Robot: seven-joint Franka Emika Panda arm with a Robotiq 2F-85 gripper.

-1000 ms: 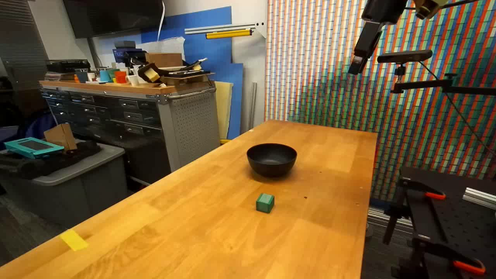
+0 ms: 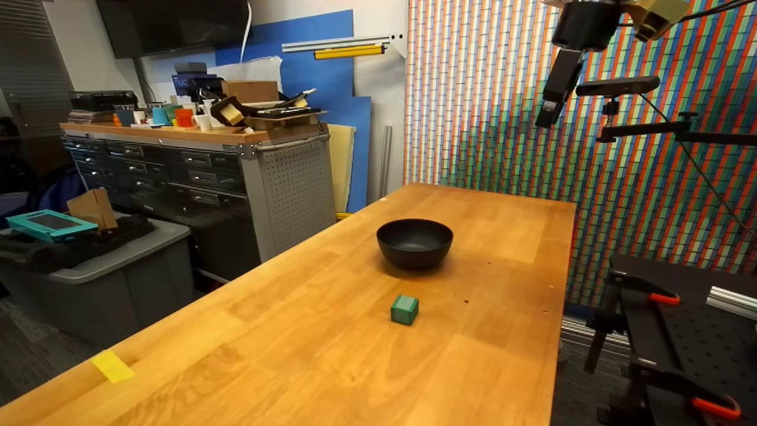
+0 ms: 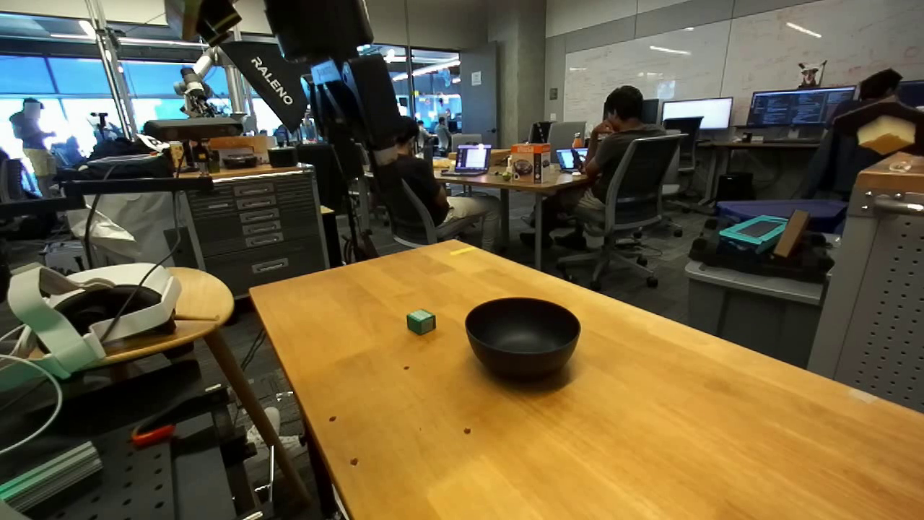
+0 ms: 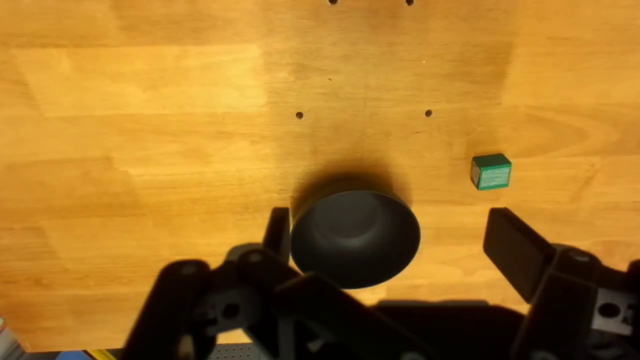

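A small green cube (image 2: 404, 310) rests on the wooden table in front of the black bowl (image 2: 415, 245) in exterior view 1. From exterior view 2 the cube (image 3: 421, 321) lies left of the bowl (image 3: 523, 338), with bare wood between them. High above the tabletop hangs my gripper, its fingers wide apart with nothing held. In the wrist view the bowl (image 4: 355, 240) appears far below, between the fingers, its lower edge partly covered by the gripper body. The cube (image 4: 492, 172) shows up and right of it, beyond the right finger (image 4: 517, 252). The bowl's visible inside is empty.
Most of the wooden table (image 2: 284, 341) is clear. Yellow tape (image 2: 113, 365) marks its near left edge. Right of the table in exterior view 1 are a camera on an arm (image 2: 618, 86) and a black stand with clamps (image 2: 681, 333).
My gripper has dropped slightly and shifted a little to the right in exterior view 1. The cube and the bowl have stayed where they were.
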